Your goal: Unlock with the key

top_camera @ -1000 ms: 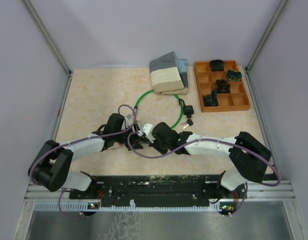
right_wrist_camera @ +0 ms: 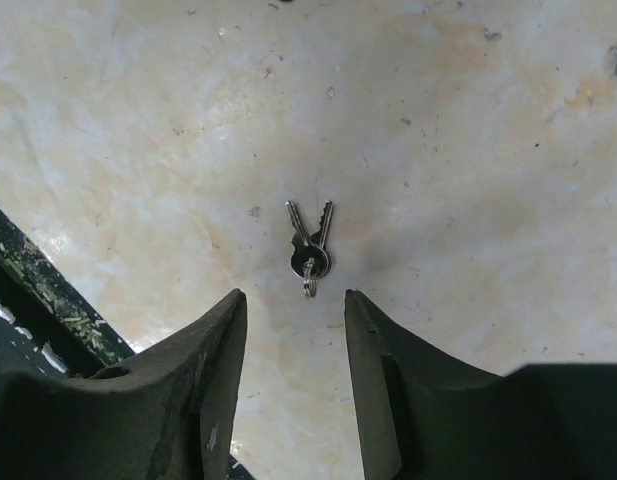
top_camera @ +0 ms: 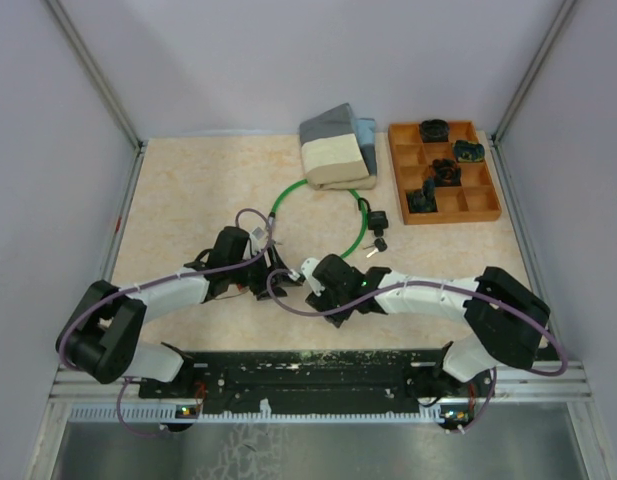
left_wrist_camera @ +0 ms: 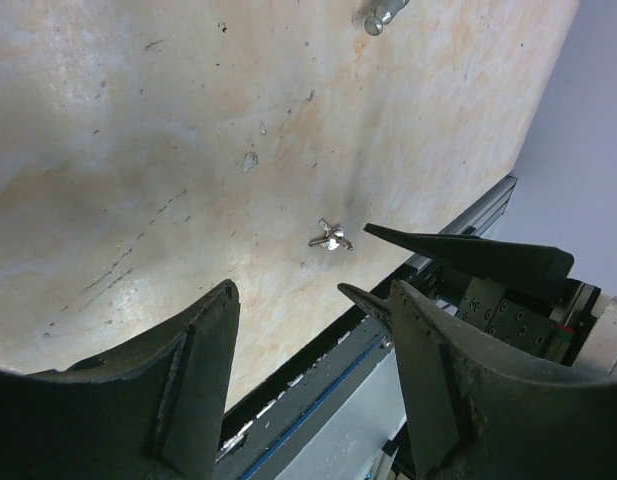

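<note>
A small bunch of keys with a dark round part lies flat on the table, between and just beyond the open fingertips of my right gripper; it also shows in the left wrist view as silvery keys (left_wrist_camera: 332, 237). In that view my left gripper hangs over bare table with its fingers apart and nothing between them. From above, the left gripper (top_camera: 273, 280) and right gripper (top_camera: 323, 300) are close together at the lower middle. A green cable lock (top_camera: 360, 240) loops behind them, with dark lock pieces (top_camera: 379, 224) and another key (top_camera: 372, 253) at its right.
A folded towel (top_camera: 333, 160) lies at the back middle. A wooden compartment tray (top_camera: 463, 215) with dark items stands at the back right. The back left of the table (top_camera: 183, 175) is clear. The front edge runs below both arms.
My right gripper has moved down in the top view, toward the front edge and away from the left gripper. The left arm has hardly moved.
</note>
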